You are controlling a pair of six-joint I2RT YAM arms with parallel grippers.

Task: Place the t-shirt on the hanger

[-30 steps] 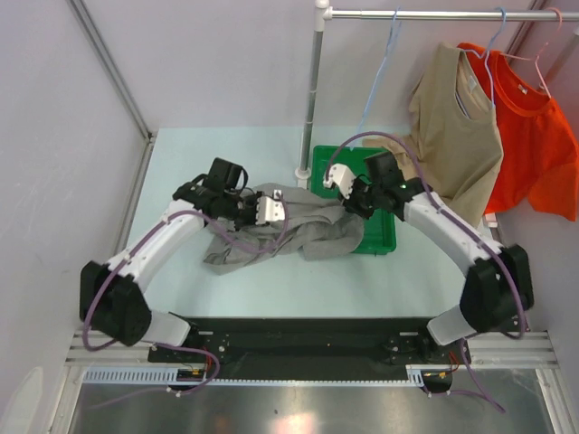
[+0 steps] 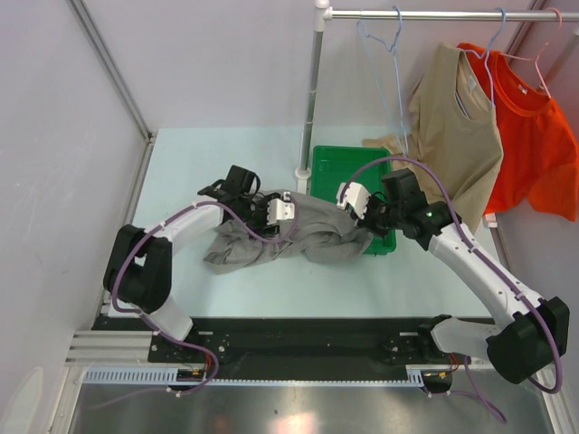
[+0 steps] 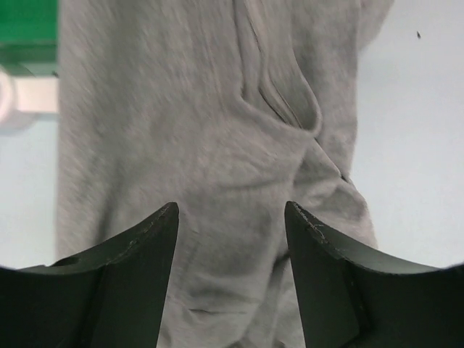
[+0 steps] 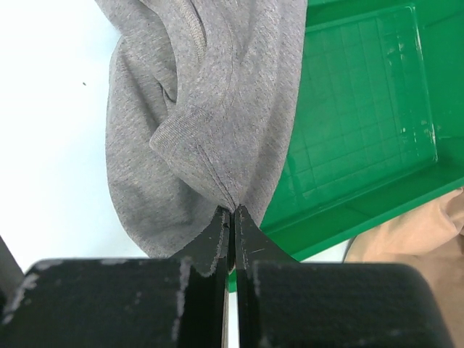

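Observation:
The grey T-shirt (image 2: 308,226) lies rumpled across the table, its right end reaching over the green bin (image 2: 330,167). My left gripper is open just above the fabric (image 3: 174,130), nothing held between its fingers. My right gripper is shut on a gathered point of the T-shirt (image 4: 217,138) beside the bin's near edge. A blue hanger (image 2: 395,63) hangs empty on the rail (image 2: 425,14).
A beige garment (image 2: 448,127) and an orange one (image 2: 534,127) hang at the right, with more tan fabric (image 4: 413,239) beside the bin. The rack post (image 2: 309,117) stands behind the T-shirt. Bare table shows left and in front.
My left arm has shifted slightly right along the T-shirt since about a second ago. My right gripper moved toward the front right over the last second. The empty blue hanger has swung.

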